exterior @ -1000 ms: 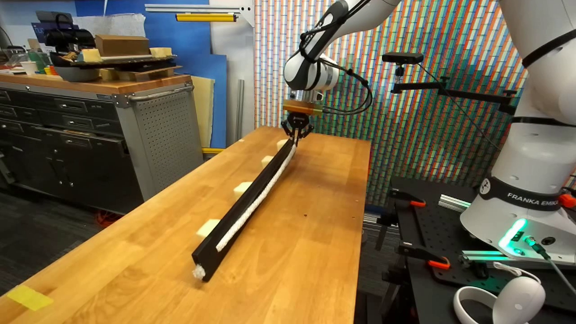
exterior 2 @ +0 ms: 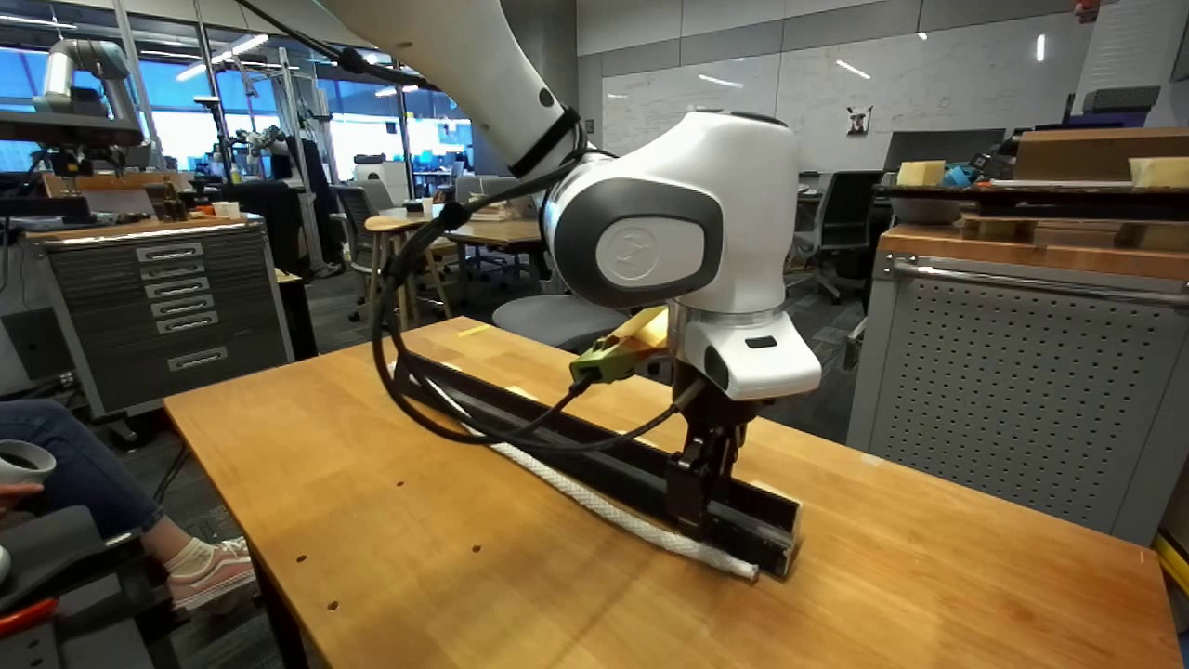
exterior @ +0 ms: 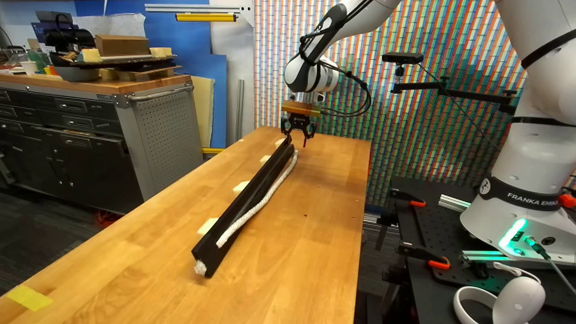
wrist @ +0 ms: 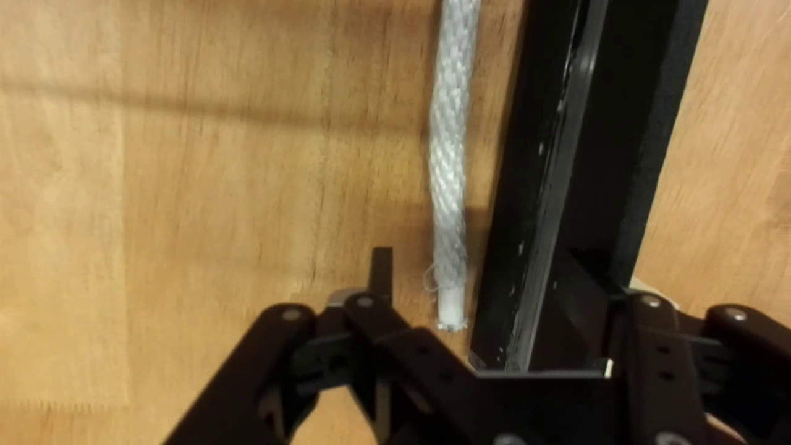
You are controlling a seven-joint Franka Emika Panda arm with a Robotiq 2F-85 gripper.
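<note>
A long black channel (exterior: 243,208) lies lengthwise on the wooden table. White braided rope (exterior: 268,195) runs along its right side in exterior view 1. At the near end, a frayed white tuft (exterior: 200,267) sticks out of the channel. By the far end, the rope (wrist: 449,159) rests on the table beside the channel, with its cut tip loose. My gripper stands open over that end, one finger (wrist: 382,271) on the table side of the rope and the other over the channel. The rope tip and a channel wall lie across the gap, apparently ungripped. Exterior view 2 shows the gripper (exterior 2: 699,518) low at the channel.
Pale blocks (exterior: 241,186) line the channel's left side. The tabletop (exterior: 318,216) to its right is mostly clear. Cables (exterior 2: 390,334) loop from the arm close to the channel. A tool cabinet (exterior: 81,124) stands beyond the table's left edge.
The gripper has opened; its fingers were together at the rope's far end. The rope has dropped and bowed out to the right, onto the table beside the channel.
</note>
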